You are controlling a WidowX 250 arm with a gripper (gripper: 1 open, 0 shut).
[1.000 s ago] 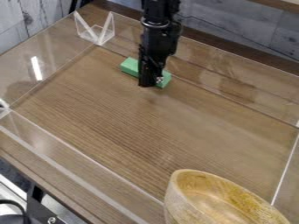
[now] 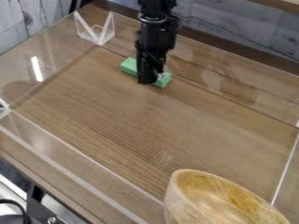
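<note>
My black gripper (image 2: 149, 72) reaches down from the top of the camera view onto a green block or sponge (image 2: 131, 66) near the back middle of the wooden table. Its tip is over the green thing, partly covering it. The fingers are dark and small, and I cannot make out whether anything is between them.
The wooden table (image 2: 128, 131) is mostly bare. A large yellow bowl (image 2: 216, 201) sits at the front right. A clear plastic piece (image 2: 96, 31) stands at the back left, and a grey wall (image 2: 233, 26) runs behind.
The gripper has shifted very slightly over the green thing, which looks to be in about the same place.
</note>
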